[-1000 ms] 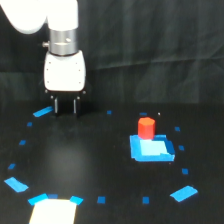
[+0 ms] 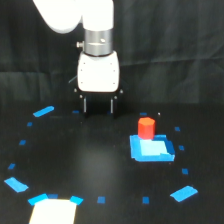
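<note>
A small red block [image 2: 146, 128] stands at the back edge of a white patch framed in blue [image 2: 165, 156], right of centre. My gripper [image 2: 98, 104] hangs to the left of the red block with its fingers apart. Nothing shows between them. A clear gap separates the gripper from the block.
The dark table carries several blue tape marks, including strips at the left [image 2: 43, 111] and lower right [image 2: 184, 193]. A pale square object [image 2: 53, 212] lies at the bottom left edge. Most of the table's middle is bare.
The arm and its open gripper have moved to the right, closer to the red block. The block and the blue-framed patch have stayed in place.
</note>
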